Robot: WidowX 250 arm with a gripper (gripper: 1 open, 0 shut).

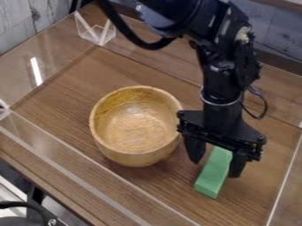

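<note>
My black gripper (222, 139) is low over the right side of the table, open, its fingers spread just above a green rectangular block (213, 177). The block lies on the wooden surface, its upper end close to or between the fingers; whether they touch it cannot be told. A tan round bowl (132, 115) sits to the left of the gripper.
The wooden table (59, 106) is mostly clear at the left and along the front. A small clear object (94, 25) stands at the back left. Dark cables and machinery show at the lower left edge.
</note>
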